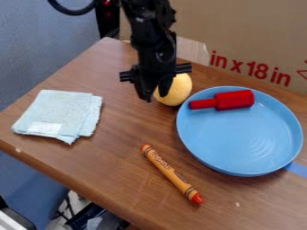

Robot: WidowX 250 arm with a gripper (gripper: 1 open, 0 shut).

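My black gripper (156,88) is at the top centre, directly at a yellow ball-like object (177,90) that it partly covers; I cannot tell whether its fingers are open or closed on it. A red tool with a handle (234,101) lies on a blue plate (240,144) at the right. An orange crayon (168,171) lies in the front middle of the wooden table (84,171). A folded pale blue cloth (60,114) lies at the left.
A cardboard box (246,31) stands along the back. The table's left edge drops away to a blue-grey surface. Bare wood shows between cloth, crayon and gripper.
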